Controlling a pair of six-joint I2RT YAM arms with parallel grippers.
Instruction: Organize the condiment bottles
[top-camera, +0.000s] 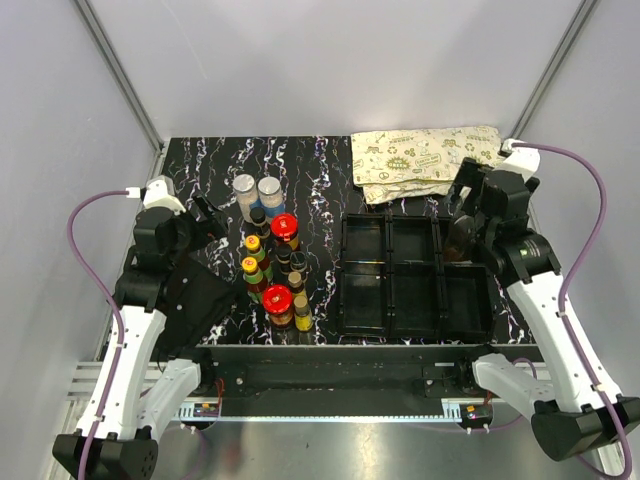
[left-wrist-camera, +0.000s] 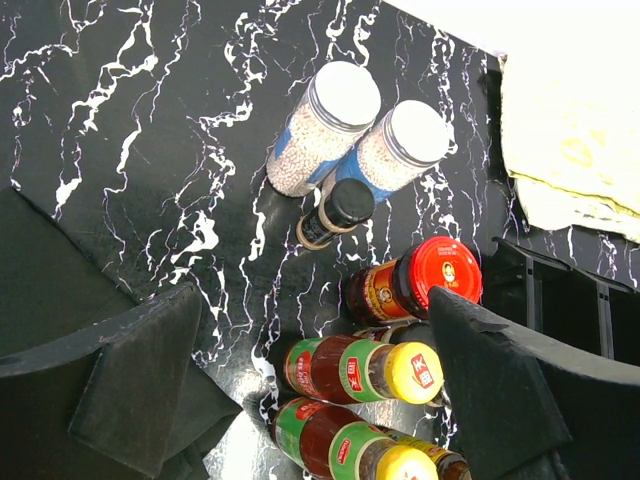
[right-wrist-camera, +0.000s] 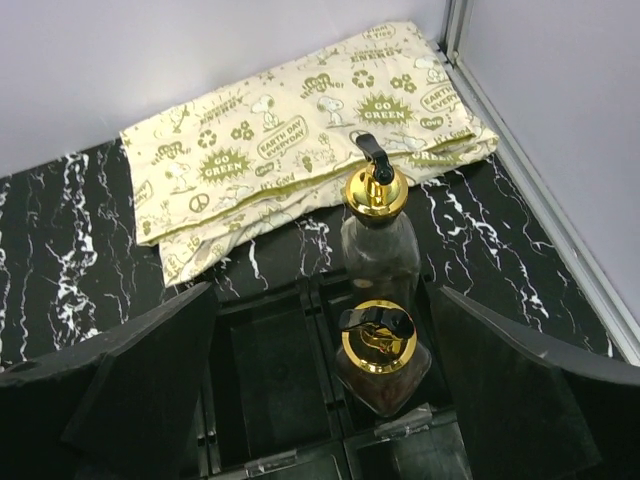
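Observation:
Condiment bottles cluster left of centre: two white shakers (left-wrist-camera: 310, 140), a red-lidded jar (left-wrist-camera: 400, 290), yellow-capped sauce bottles (left-wrist-camera: 360, 370), a small dark bottle (left-wrist-camera: 330, 215) and several others. The black compartment tray (top-camera: 390, 300) sits to their right. Two gold-topped glass bottles (right-wrist-camera: 385, 370) stand at its back-right, the front one in a compartment, both below my open right gripper (top-camera: 470, 180). My left gripper (top-camera: 210, 215) hangs open left of the cluster, nothing between its fingers.
A folded patterned cloth (top-camera: 420, 155) lies at the back right. A black cloth (left-wrist-camera: 90, 330) lies at the left under my left arm. The back-left counter is clear; walls border the workspace.

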